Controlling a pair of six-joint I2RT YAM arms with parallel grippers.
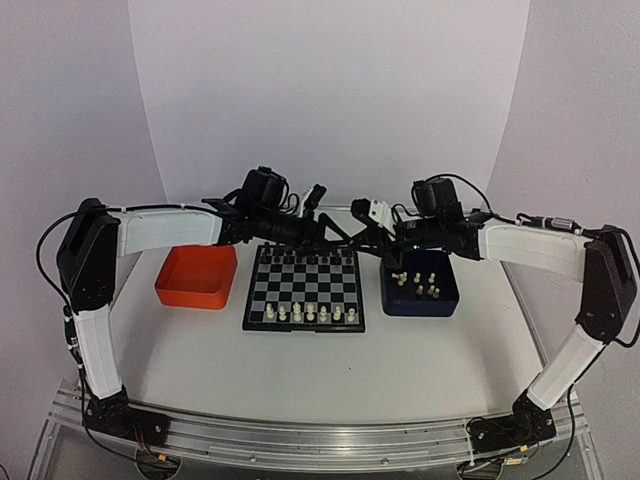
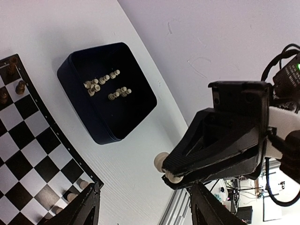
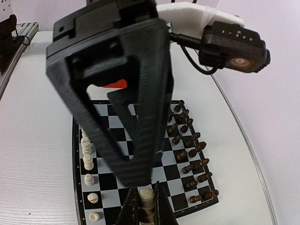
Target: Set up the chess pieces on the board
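My right gripper is shut on a white chess piece, whose rounded ends also stick out of the fingers in the left wrist view. My left gripper stands open and empty, its fingers (image 2: 86, 206) spread wide, with the held piece just beyond them. In the top view both grippers meet above the far right part of the chessboard (image 1: 305, 329). White pieces (image 1: 310, 313) line the board's near edge; dark pieces (image 3: 190, 154) fill rows along the far edge. More white pieces (image 2: 123, 91) lie in the navy bin (image 2: 105, 136).
An orange bin (image 1: 195, 299) sits left of the board, and the navy bin is to its right. The table (image 1: 300, 375) in front is clear. Between the facing grippers there is little room.
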